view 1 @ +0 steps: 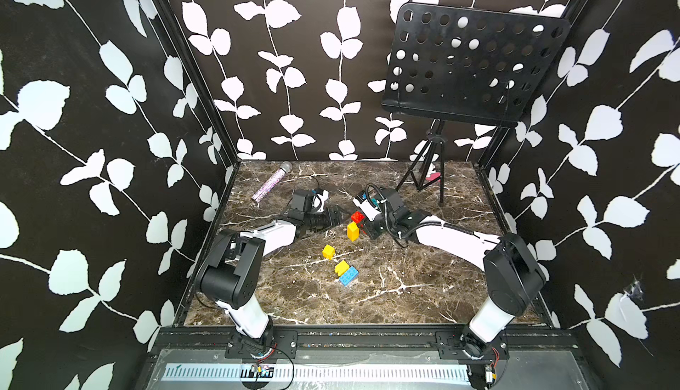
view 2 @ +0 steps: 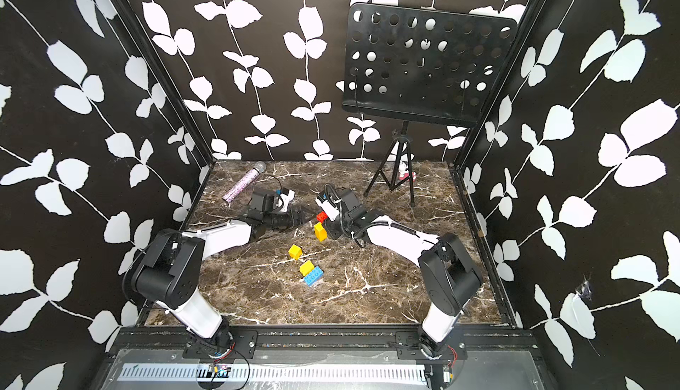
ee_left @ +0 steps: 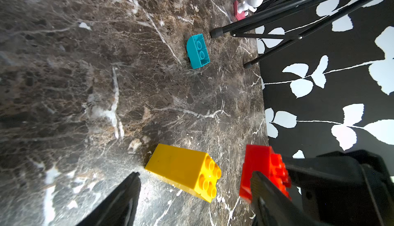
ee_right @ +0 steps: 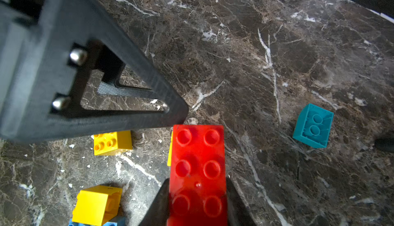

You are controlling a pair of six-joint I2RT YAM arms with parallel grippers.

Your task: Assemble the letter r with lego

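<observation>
My right gripper (view 1: 362, 221) is shut on a red brick (ee_right: 198, 169), held raised near the table's centre. My left gripper (view 1: 340, 218) faces it, part open and empty, its fingertips blurred at the bottom of the left wrist view. A long yellow brick (ee_left: 176, 164) lies on the table below the gap between the grippers. A teal brick (ee_left: 198, 50) lies farther back. Nearer the front are a small yellow brick (view 1: 328, 252) and another yellow brick (view 1: 341, 267) with a light-blue brick (view 1: 348, 276).
A black music stand (view 2: 393, 170) stands at the back right, with a small white figure (ee_left: 255, 0) among its legs. A glittery microphone (view 1: 270, 182) lies at the back left. The front right of the table is clear.
</observation>
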